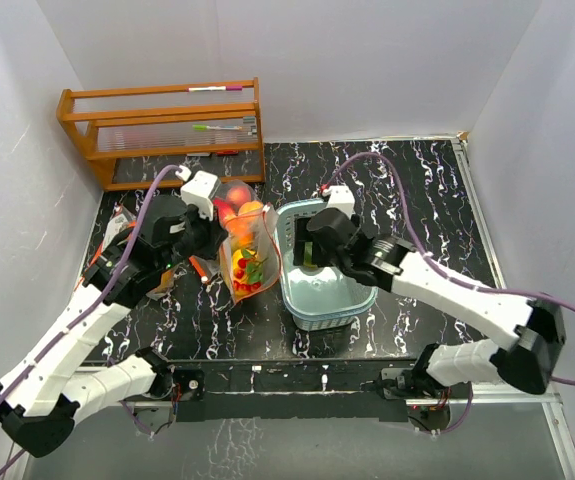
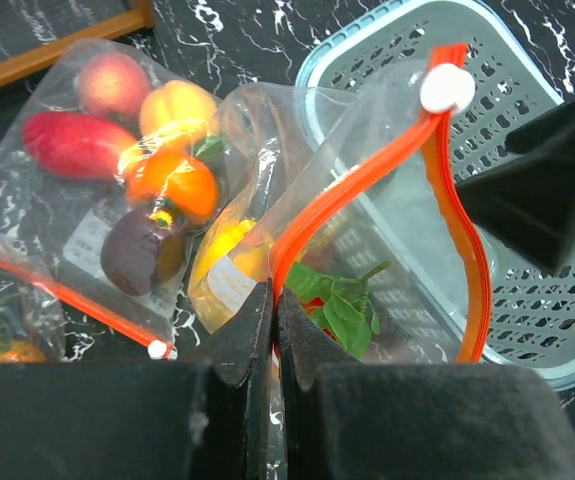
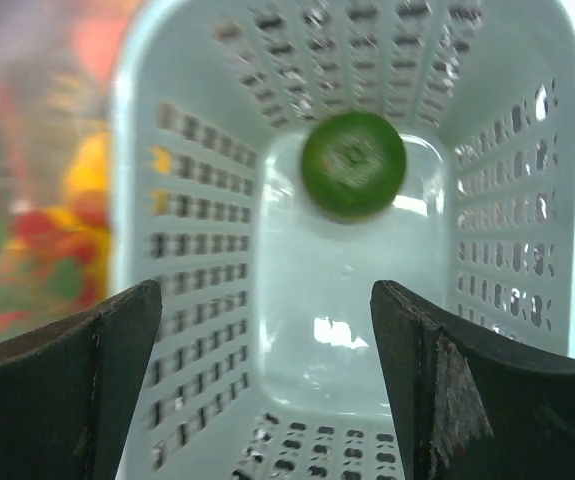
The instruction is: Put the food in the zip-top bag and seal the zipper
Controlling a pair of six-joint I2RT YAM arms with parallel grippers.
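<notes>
My left gripper is shut on one edge of the open zip top bag [image 2: 317, 215], at its orange zipper strip. The bag's mouth gapes on the side toward the basket, with a white slider [image 2: 447, 89] at its top. Inside lie yellow food [image 2: 229, 250] and a red item with green leaves [image 2: 345, 318]. My right gripper is open over the pale basket [image 1: 327, 308], nothing between its fingers. A round green food item [image 3: 353, 165] lies on the basket floor, ahead of those fingers.
A filled bag of fruit and vegetables [image 2: 77, 200] lies beside the open bag, with another filled bag [image 2: 12, 310] at the left wrist view's edge. A wooden rack [image 1: 167, 130] stands at the back left. The table right of the basket [image 1: 432, 200] is clear.
</notes>
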